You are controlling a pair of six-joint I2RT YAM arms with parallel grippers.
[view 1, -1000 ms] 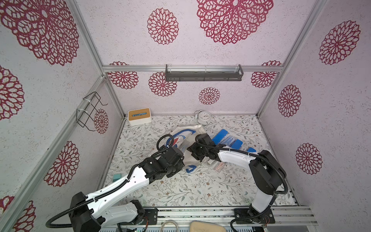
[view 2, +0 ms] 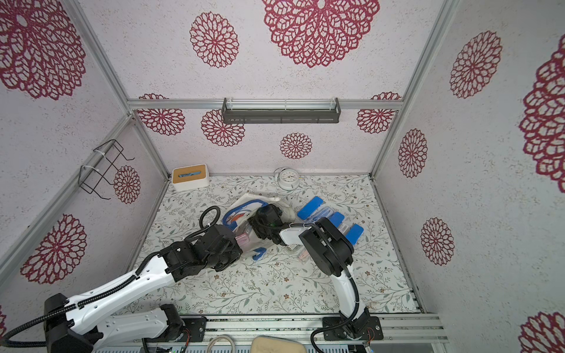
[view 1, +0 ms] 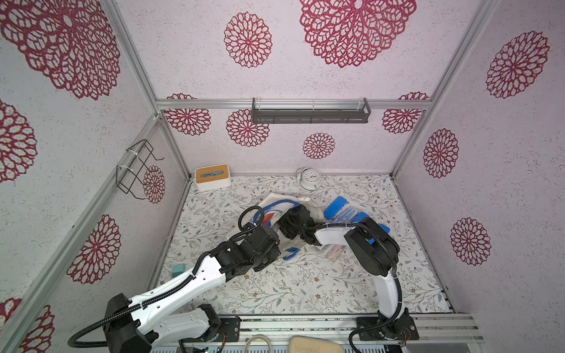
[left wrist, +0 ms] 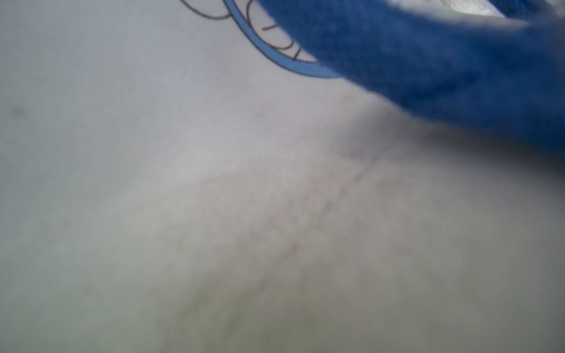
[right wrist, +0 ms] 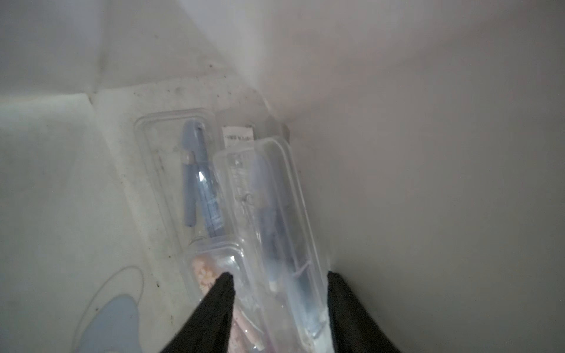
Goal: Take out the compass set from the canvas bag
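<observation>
The white canvas bag (view 2: 250, 199) with blue straps lies mid-table. My left gripper (view 1: 267, 253) is shut at its near-left side; its wrist view shows only blurred canvas (left wrist: 176, 117) and a blue strap (left wrist: 412, 58). My right gripper reaches into the bag, part open, its fingertips over clear plastic cases: one with blue items (right wrist: 176, 141), an overlapping one (right wrist: 270, 194) between and beyond the fingers, and one with pink items (right wrist: 212, 270). Which is the compass set, I cannot tell.
Blue and clear cases (view 1: 335, 206) lie right of the bag. A white box (view 1: 213, 183) stands at the back left, a white clock (view 1: 310, 178) at the back. The front table strip is clear but for a small teal item at the left, beside my left arm.
My right gripper has moved left, further into the bag, as its arm has swung leftward. The left arm has stayed still.
</observation>
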